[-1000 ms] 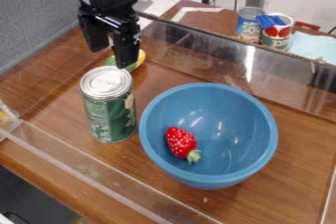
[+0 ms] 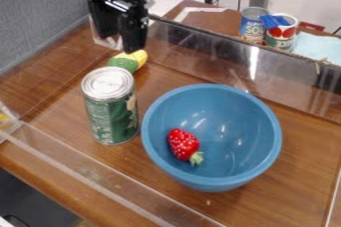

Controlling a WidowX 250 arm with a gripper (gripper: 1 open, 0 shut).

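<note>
My black gripper (image 2: 128, 34) is at the top left, above a yellow corn piece with green husk (image 2: 128, 62); whether it is open or shut is unclear. A green-labelled can (image 2: 111, 112) stands upright in front of the corn. To its right, a blue bowl (image 2: 240, 146) holds a red strawberry (image 2: 185, 143) toward its left side.
Clear walls border the wooden tray (image 2: 80, 171), with a grey padded panel (image 2: 34, 32) at the left. Beyond the far wall stand a blue can (image 2: 253, 24), a red-white can (image 2: 278, 37) and a light cloth (image 2: 317, 48). Tray floor left of the green can is clear.
The gripper has shifted slightly right and up over the last second, uncovering more of the corn. The can, bowl and strawberry have stayed in place.
</note>
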